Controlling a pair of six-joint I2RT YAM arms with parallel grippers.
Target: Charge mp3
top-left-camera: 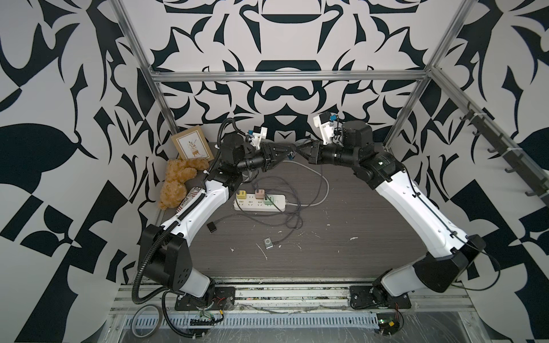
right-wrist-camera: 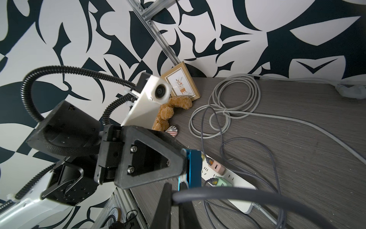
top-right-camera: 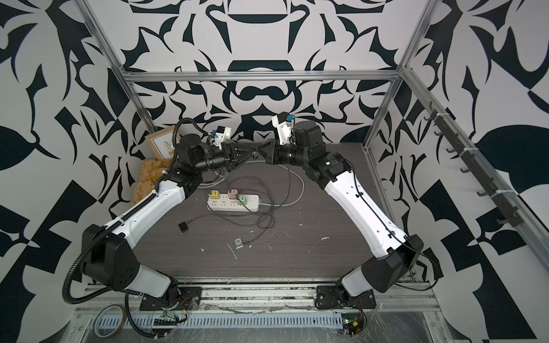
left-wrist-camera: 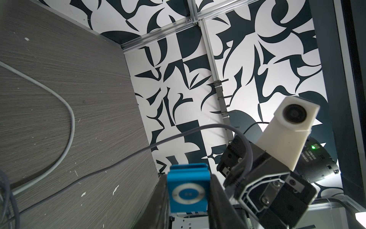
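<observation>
A small blue mp3 player [left-wrist-camera: 188,206] with a white ring on its face is pinched in my left gripper, held above the table. My right gripper is shut on the end of a grey charging cable [right-wrist-camera: 244,193], which arcs away from its fingers. Seen from the right wrist, the player's blue edge [right-wrist-camera: 195,168] is right by my fingertips. In the top left view the two grippers meet almost tip to tip over the back middle of the table. The plug is hidden, so I cannot tell whether it sits in the player's port.
Below stands a white power strip [top-left-camera: 243,204] with yellow, pink and green plugs, cables tangled beside it. A black connector [top-left-camera: 212,227] and a silver one [top-left-camera: 268,243] lie loose. Teddy bear [top-left-camera: 171,188] and picture frame [top-left-camera: 193,143] are at the left. Table's right is clear.
</observation>
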